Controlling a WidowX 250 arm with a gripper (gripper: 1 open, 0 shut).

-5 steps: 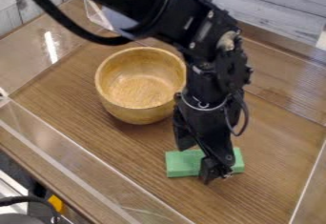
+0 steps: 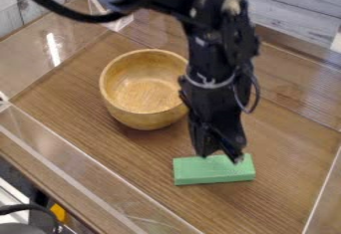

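Observation:
My black gripper hangs above a flat green block on the wooden table, its fingertips just over the block's upper edge. It looks shut, with nothing visible between its fingers. A light wooden bowl sits behind and to the left of the gripper, partly hidden by the arm.
The table is clear at the right of the arm. Clear edges border it, with a white wooden wall behind. A cable and a yellow item lie beyond the lower left edge.
The gripper has risen from over the green block, uncovering more of it. The block stays in about the same place.

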